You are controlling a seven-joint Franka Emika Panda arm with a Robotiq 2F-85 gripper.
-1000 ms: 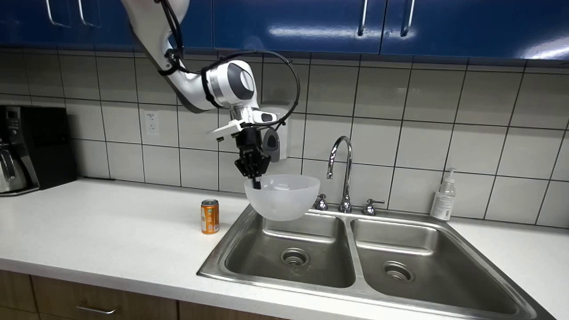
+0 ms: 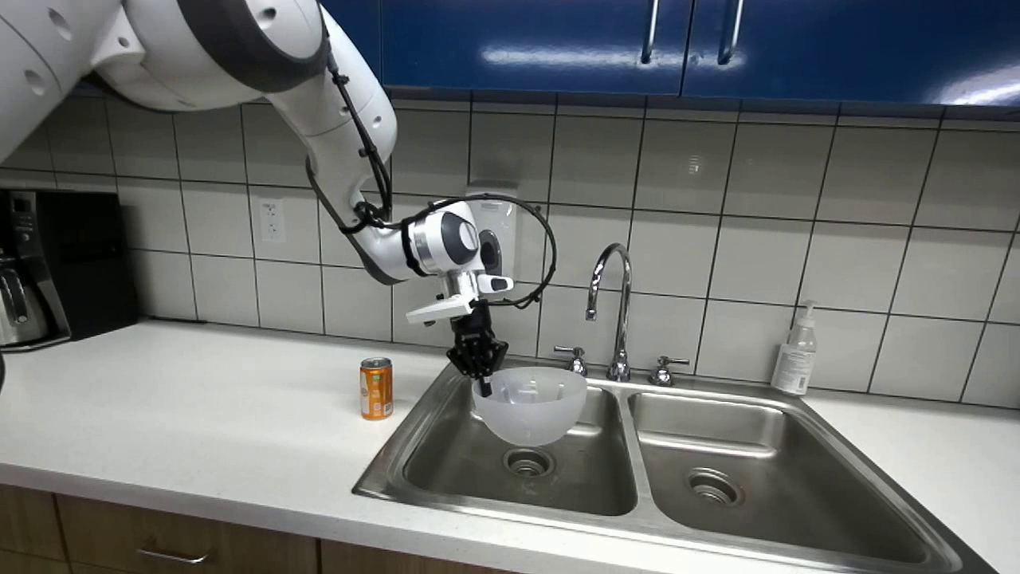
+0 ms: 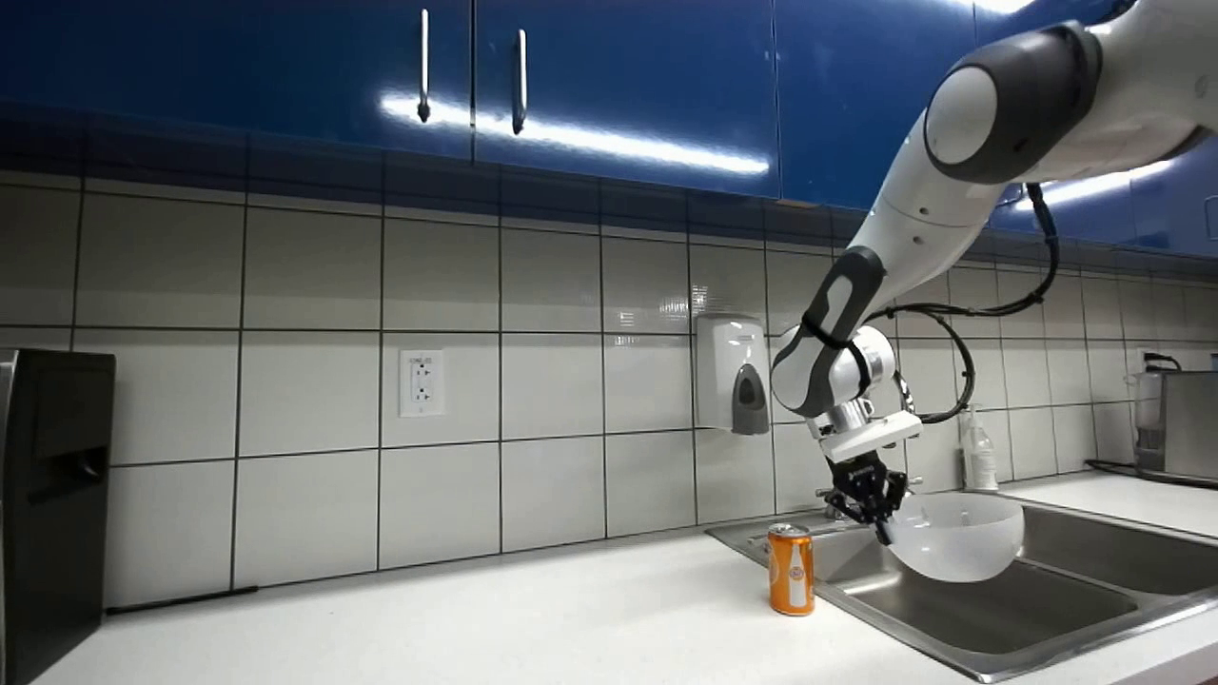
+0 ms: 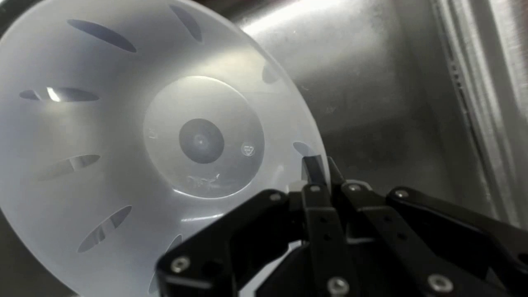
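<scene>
A translucent white bowl (image 2: 531,416) with oval slots in its wall hangs over the left basin of the steel sink (image 2: 636,450). My gripper is shut on the bowl's rim, one finger inside the wall and the other outside, as the wrist view shows. The bowl (image 3: 959,542) looks empty and roughly upright. In exterior view 1 its underside sits above the left drain (image 2: 528,463); whether it touches the basin is hard to tell, though it appears clear of the floor.
An orange can (image 2: 377,388) stands on the counter just left of the sink. Behind the basins rises the faucet (image 2: 621,306) with two handles. A soap bottle (image 2: 795,354) is at the back right. The counter (image 2: 191,402) to the left is mostly clear.
The arm has come down and slightly to the right, carrying the bowl from above the sink's rear edge lower into the left basin's opening. The can has stayed put.
</scene>
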